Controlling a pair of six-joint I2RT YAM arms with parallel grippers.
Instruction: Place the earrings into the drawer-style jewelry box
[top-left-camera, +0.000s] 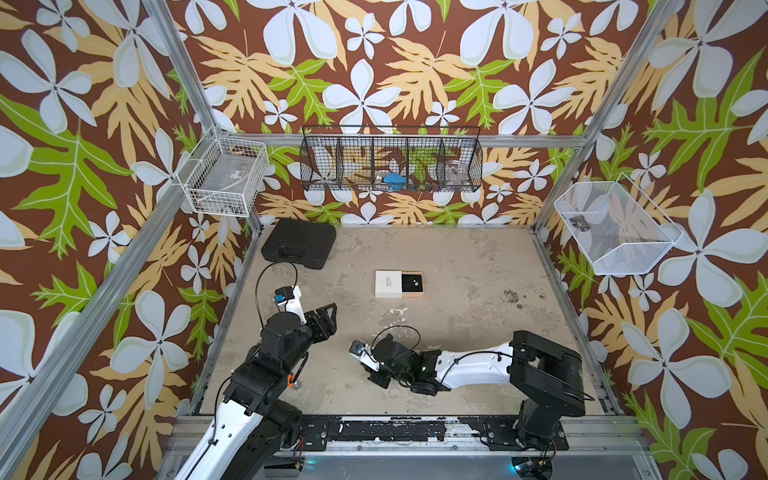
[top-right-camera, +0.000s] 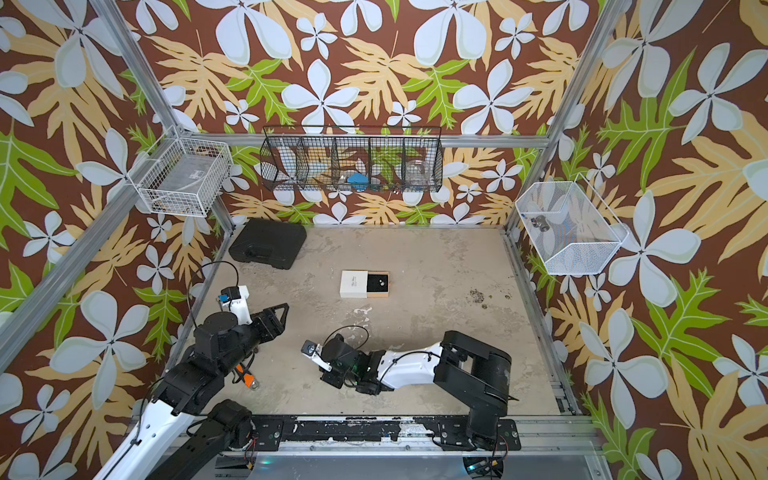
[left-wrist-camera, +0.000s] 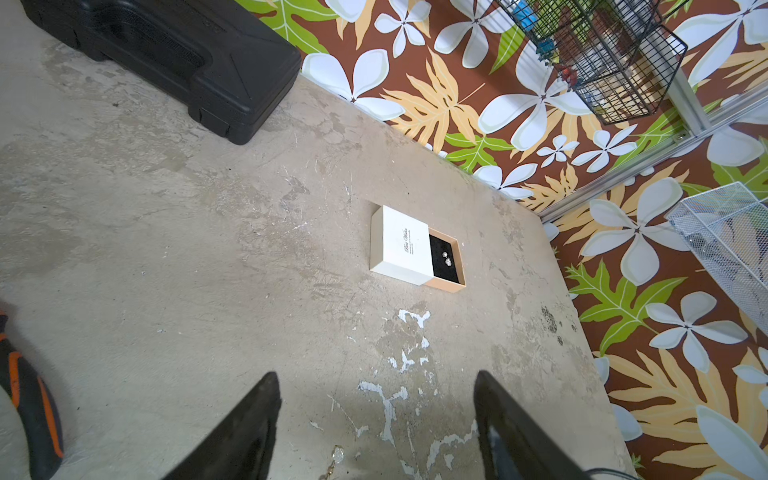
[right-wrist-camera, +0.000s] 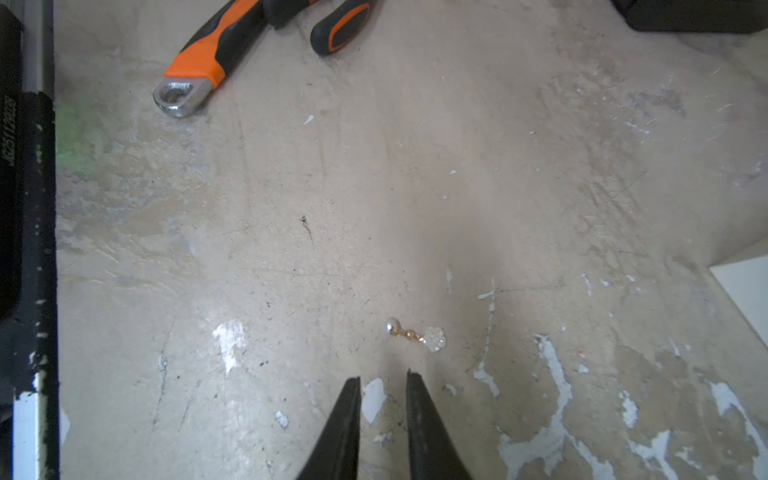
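Observation:
A white jewelry box (left-wrist-camera: 402, 244) lies on the table with its drawer (left-wrist-camera: 446, 278) pulled out on the right; small shiny studs (left-wrist-camera: 446, 258) sit on the drawer's black pad. On the bare table in the right wrist view lies a small earring (right-wrist-camera: 416, 334), gold with a clear stone. My right gripper hangs close by it, its fingers a narrow gap apart, with only table showing between them. The left gripper is wide open and empty, left of the box and pointing toward it. In the left wrist view the loose earring (left-wrist-camera: 337, 454) shows at the bottom edge.
Orange-and-black pliers-like tools (right-wrist-camera: 216, 56) lie at the left. A black case (top-left-camera: 298, 242) stands at the back left. Wire baskets (top-left-camera: 392, 162) hang on the walls. The table right of the box is clear.

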